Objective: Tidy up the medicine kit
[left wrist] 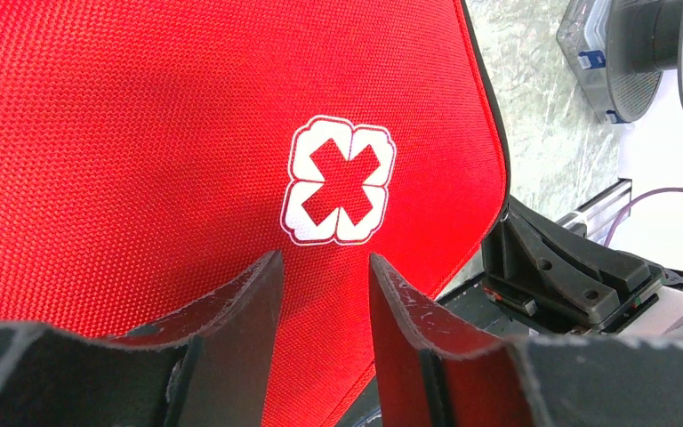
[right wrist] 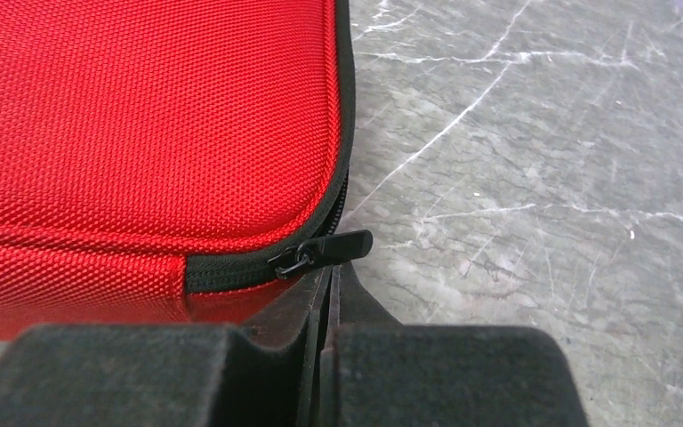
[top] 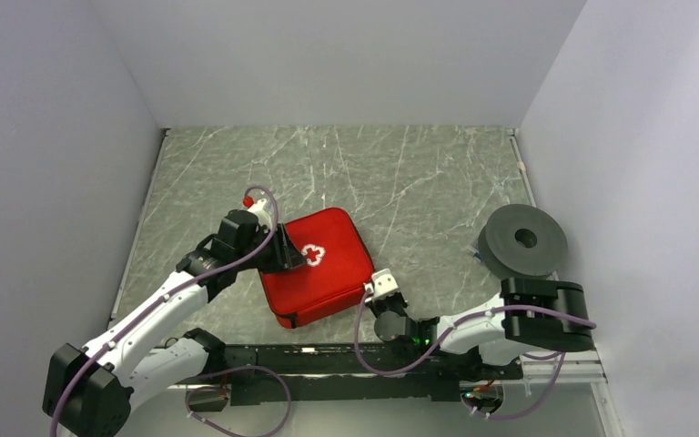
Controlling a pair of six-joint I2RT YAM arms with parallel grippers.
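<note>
The red medicine kit (top: 332, 238), with a white cross emblem (left wrist: 303, 209) on its lid, lies closed on the table. A black zipper pull (right wrist: 338, 250) juts sideways from the kit's near right corner. Below that pull, my right gripper is shut with nothing between its fingers. The pull rests across or just above the fingertips, outside them. Over the lid, my left gripper stands open, its fingers apart on the near side of the emblem. Whether its tips touch the fabric I cannot tell.
A dark grey spool (top: 535, 228) on a clear box stands at the right side of the table. Bare marble tabletop (top: 419, 173) lies behind and to the right of the kit. Walls enclose both sides and the back.
</note>
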